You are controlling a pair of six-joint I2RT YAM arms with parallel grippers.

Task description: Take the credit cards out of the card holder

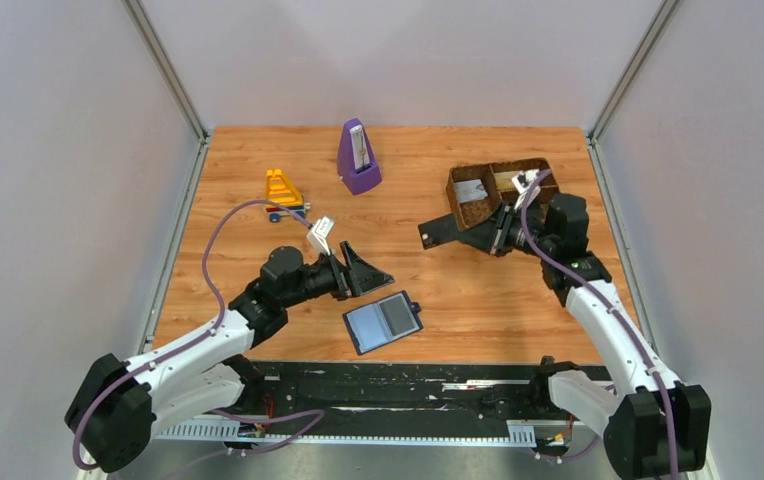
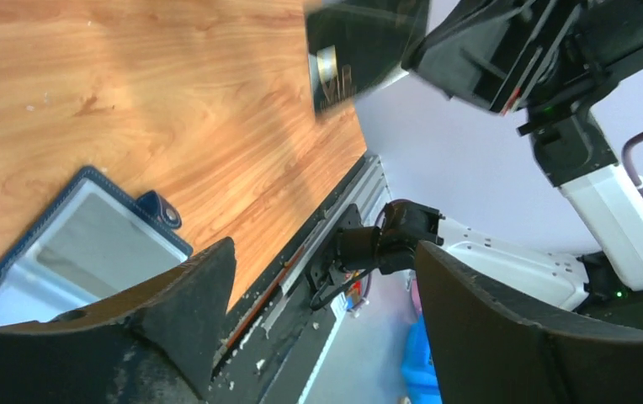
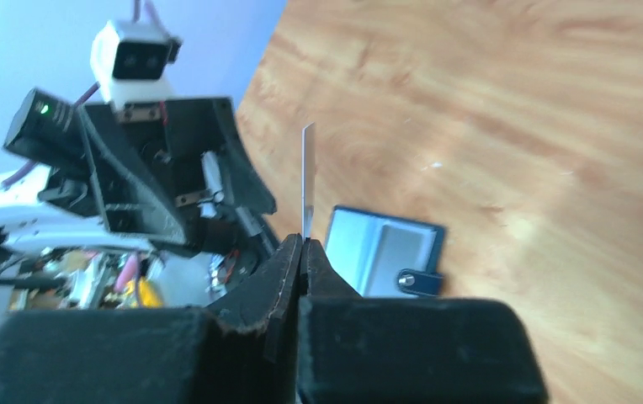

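Observation:
A dark card (image 1: pixel 436 232) is in the tips of my right gripper (image 1: pixel 465 238), which is shut on it near the wooden box. In the right wrist view it stands edge-on (image 3: pixel 308 177) between the fingertips; the left wrist view shows it blurred at the top (image 2: pixel 352 55). My left gripper (image 1: pixel 368 270) stands open with nothing between its fingers, above and left of the card holder (image 1: pixel 379 322), which lies open on the table near the front edge with pale sleeves showing.
A divided wooden box (image 1: pixel 498 170) with cards in it sits at the back right. A purple metronome (image 1: pixel 358 160) and a yellow toy (image 1: pixel 281 190) stand at the back left. The middle of the table is clear.

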